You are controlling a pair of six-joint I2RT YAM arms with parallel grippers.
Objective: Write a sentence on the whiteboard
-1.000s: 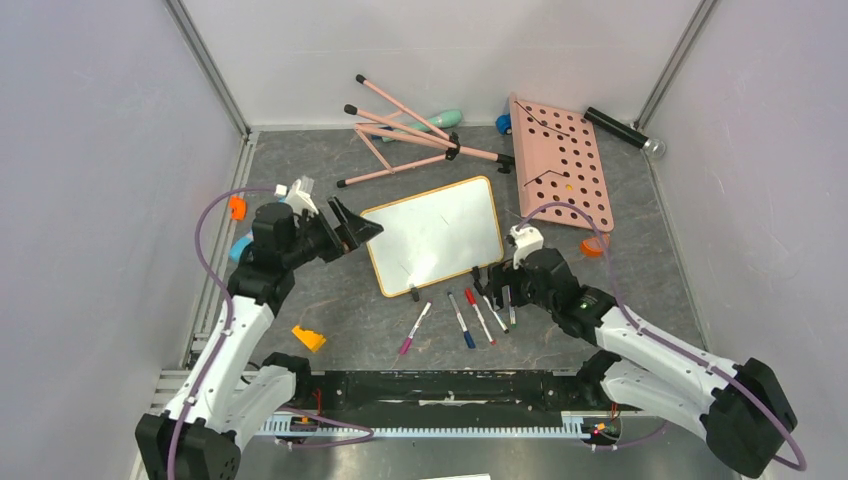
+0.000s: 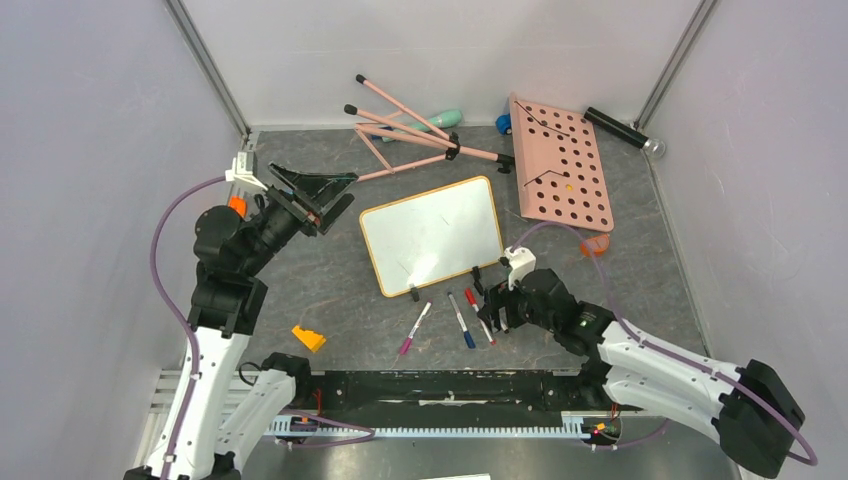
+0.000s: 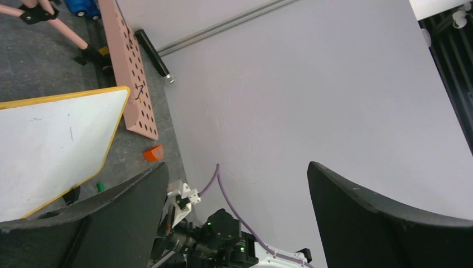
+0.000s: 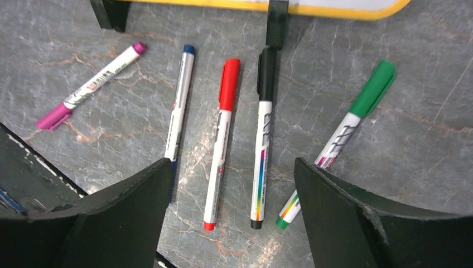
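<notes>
A white board (image 2: 431,236) with a yellow frame lies mid-table, blank apart from small faint marks. My left gripper (image 2: 333,202) is raised at its upper left, fingers wide apart and empty. My right gripper (image 2: 495,312) hangs low over markers below the board's right end, fingers apart. The right wrist view shows purple (image 4: 92,84), blue (image 4: 177,111), red (image 4: 219,156), black (image 4: 262,145) and green (image 4: 346,139) markers beneath it, the black and red ones between the fingertips in that view, none visibly gripped.
A pink folding stand (image 2: 400,137) lies behind the board, a pink perforated panel (image 2: 560,170) and a black cylinder (image 2: 615,127) at the back right. A yellow piece (image 2: 308,337) lies front left. Table space left of the board has an orange piece at its left edge.
My left arm has swung up and leftward, away from the board. My right gripper has shifted slightly toward the front, over the markers.
</notes>
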